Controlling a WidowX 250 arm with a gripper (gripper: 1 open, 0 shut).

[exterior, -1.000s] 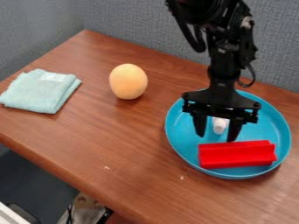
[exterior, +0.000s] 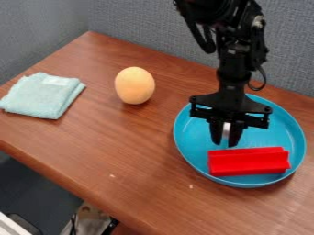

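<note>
My black gripper (exterior: 226, 136) reaches down into a blue plate (exterior: 274, 130) on the right of the table, its fingertips low over the plate's middle. A small white object shows between the fingers, largely hidden by them; I cannot tell whether they grip it. A red block (exterior: 249, 161) lies on the front part of the plate, just in front of the fingertips.
An orange egg-shaped object (exterior: 135, 85) stands left of the plate. A folded pale cloth (exterior: 43, 95) lies at the far left. The wooden table (exterior: 117, 156) is clear in the front middle. A grey partition runs along the back.
My fingers have drawn closer together around the white object since a second ago, so less of it shows. The other things have not moved.
</note>
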